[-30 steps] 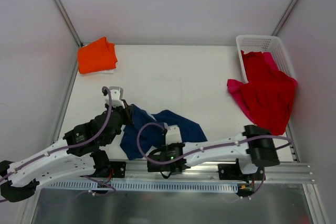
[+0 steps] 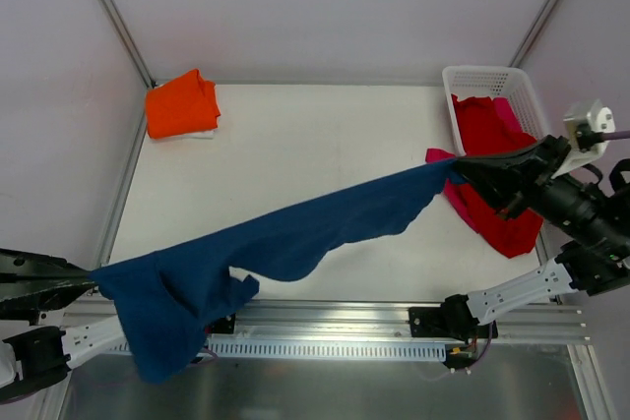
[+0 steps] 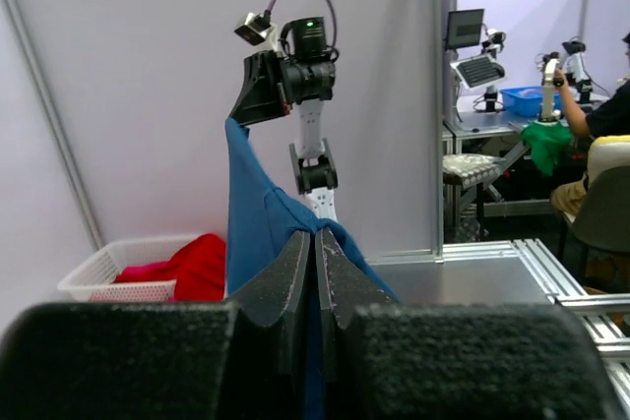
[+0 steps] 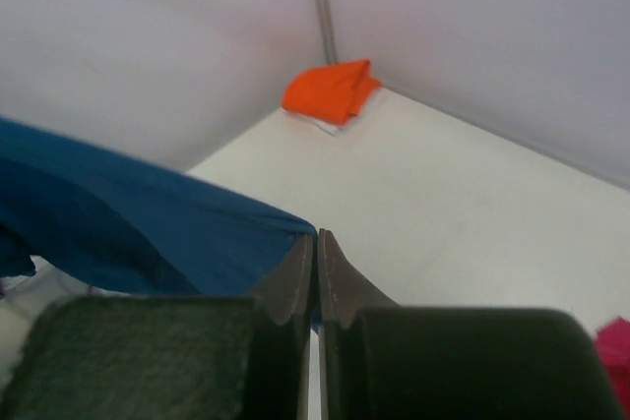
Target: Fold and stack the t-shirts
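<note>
A blue t-shirt [image 2: 285, 243] is stretched in the air between my two arms, its lower part hanging in loose folds. My left gripper [image 2: 91, 274] is shut on one end of it at the lower left; in the left wrist view, cloth shows at the fingertips [image 3: 300, 243]. The other end is pinched by my right gripper [image 2: 458, 169], shut, higher up at the right; blue cloth runs into its fingertips [image 4: 303, 248] in the right wrist view. A folded orange t-shirt [image 2: 181, 105] lies on a white folded one [image 2: 202, 134] at the table's back left.
A white basket [image 2: 489, 76] stands at the back right, with red shirts [image 2: 484, 130] inside and spilling over its front onto the table. The middle and back of the white table [image 2: 305, 135] are otherwise bare.
One second ago the blue shirt lay crumpled on the table under both arms. My grippers have since moved far apart, left and right, and the shirt is now lifted and pulled taut.
</note>
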